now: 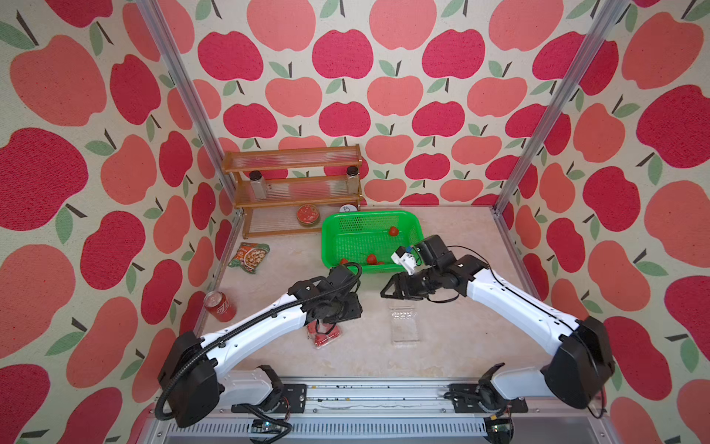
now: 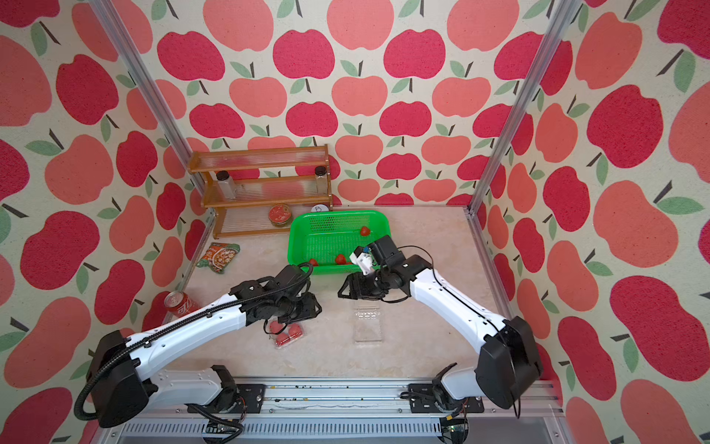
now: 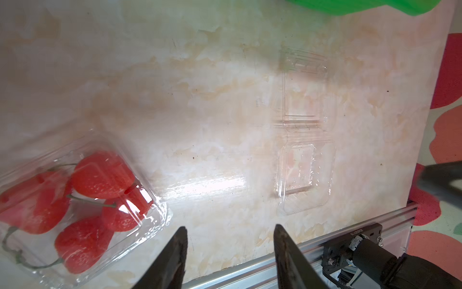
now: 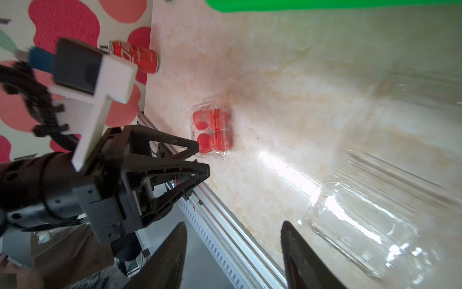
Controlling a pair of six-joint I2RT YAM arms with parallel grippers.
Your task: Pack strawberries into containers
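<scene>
A clear plastic container of red strawberries [image 3: 103, 173] lies on the left of the table, beside my left gripper [image 1: 358, 305]. In the left wrist view the fingers of that gripper stand apart over bare table, the filled container to their left. An empty clear container [image 1: 404, 327], its lid spread open, rests at front centre. Just behind it hovers my right gripper [image 1: 392, 287]; in its wrist view the fingers [image 4: 166, 255] are apart with nothing between them. The green basket [image 1: 336, 222] at the back holds a few strawberries [image 1: 393, 231].
A red can [image 1: 219, 305] and a snack bag [image 1: 250, 256] sit at the left. Behind them stands a wooden shelf [image 1: 296, 203] with jars. The table's right side is clear, apart from my right arm above it.
</scene>
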